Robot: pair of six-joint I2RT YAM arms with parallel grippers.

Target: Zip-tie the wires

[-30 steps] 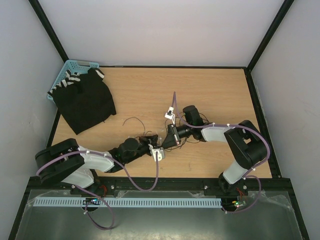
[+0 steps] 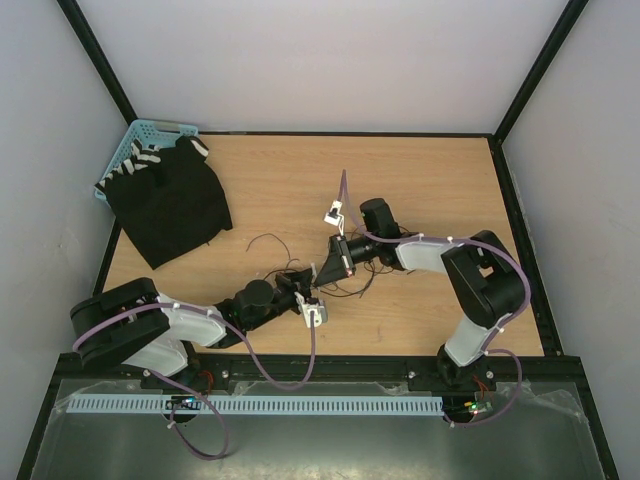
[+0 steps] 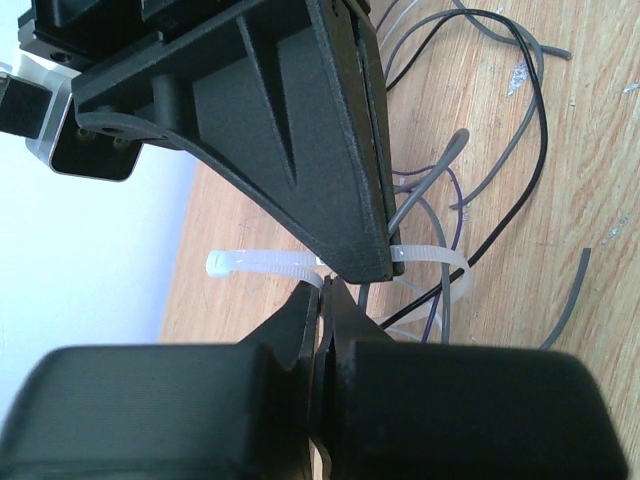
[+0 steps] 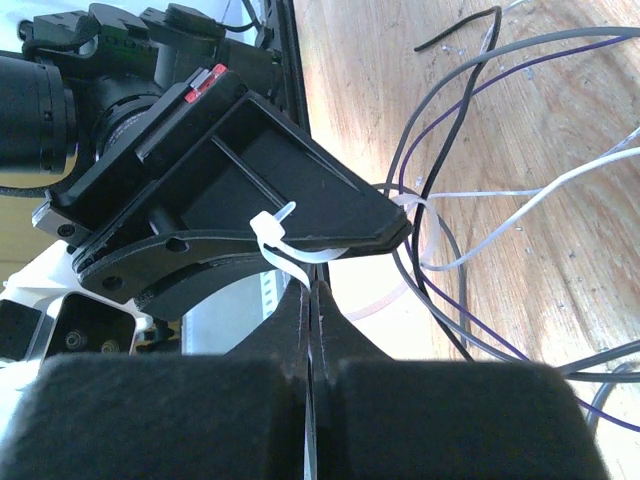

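Observation:
Wires, grey, black and purple, run across the table in both wrist views. A white zip tie makes a loop around part of the bundle, its head standing off to the side of the wires. My left gripper is shut with the strap at its fingertips, between the head and the loop. Shut on another stretch of strap is my right gripper; the thin white band runs down between its fingers. Both grippers meet tip to tip over the table, hiding part of the tie in the top view.
A blue basket with a black cloth draped over it stands at the back left. A short cut wire lies loose. The back right of the table is clear.
My right gripper has shifted slightly left and toward the back of the table. The left arm stays nearly still, and the basket and cloth are unchanged.

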